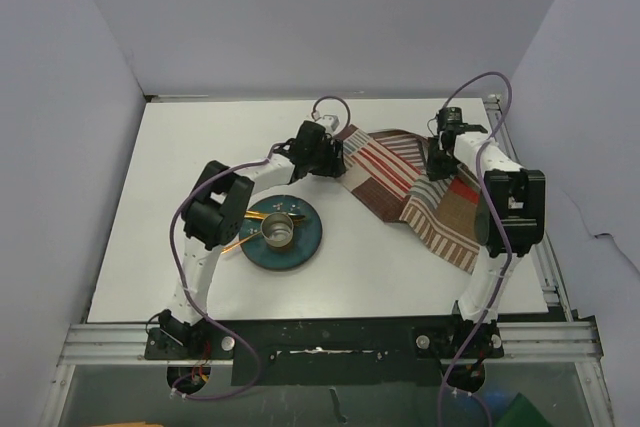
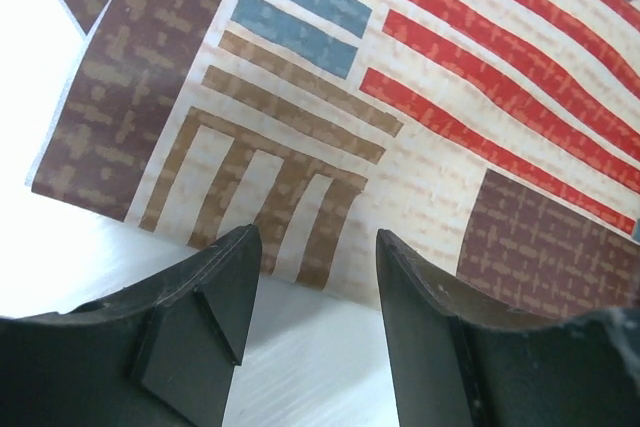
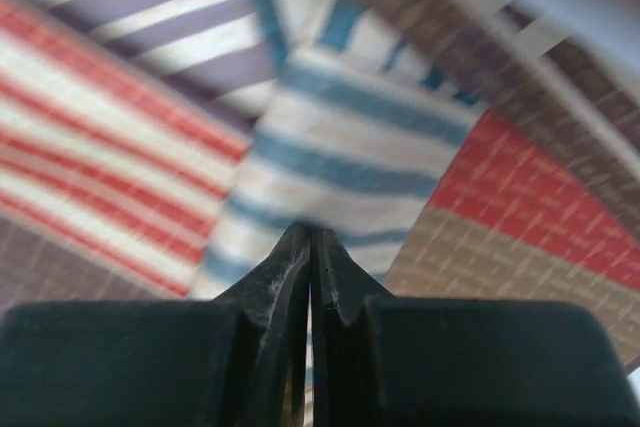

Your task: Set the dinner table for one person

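A striped, patchwork cloth lies creased over the right half of the table, folded over on itself in places. My left gripper is open above the cloth's near left edge, its fingertips apart over the brown-striped part and nothing clearly held between them. My right gripper is shut over a blue-striped fold toward the cloth's right; the view is blurred, and I see nothing between its fingers.
A teal plate on the middle left holds a metal cup and yellow-handled cutlery. The table's left part and front middle are otherwise clear.
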